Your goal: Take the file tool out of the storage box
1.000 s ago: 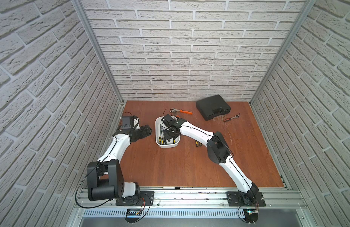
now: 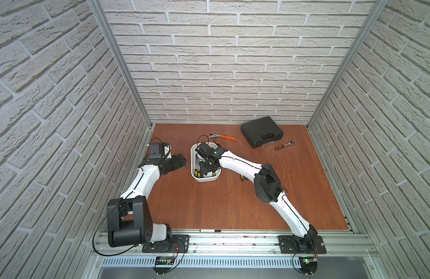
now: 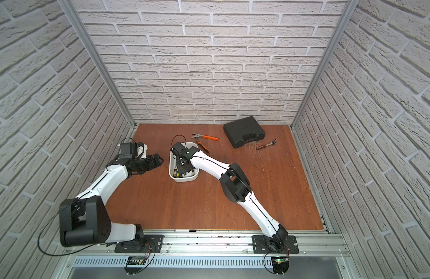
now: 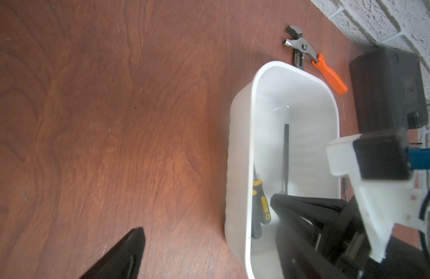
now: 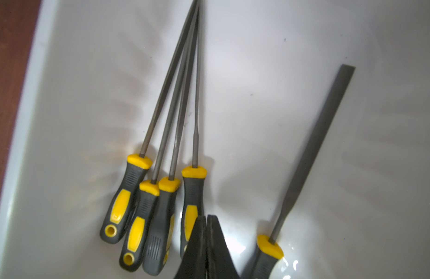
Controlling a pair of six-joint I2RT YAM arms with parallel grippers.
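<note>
Several files with black-and-yellow handles lie in the white storage box (image 2: pixel 193 162). In the right wrist view, a bunch sits at the left, its rightmost file (image 5: pixel 193 186) lying just behind my fingertips. A wider flat file (image 5: pixel 312 144) lies apart on the right, its handle end cut off by the frame. My right gripper is shut over the box, its fingertips meeting with nothing between them; they cover part of the rightmost handle. My left gripper (image 2: pixel 182 160) stands open beside the box's left wall, empty.
Orange-handled pliers (image 2: pixel 228 137) lie behind the box. A black case (image 2: pixel 262 131) and a ratchet (image 2: pixel 284 144) are at the back right. Yellow-and-black handles (image 2: pixel 242 177) rest on the table under the right arm. The front of the table is clear.
The left arm stays put.
</note>
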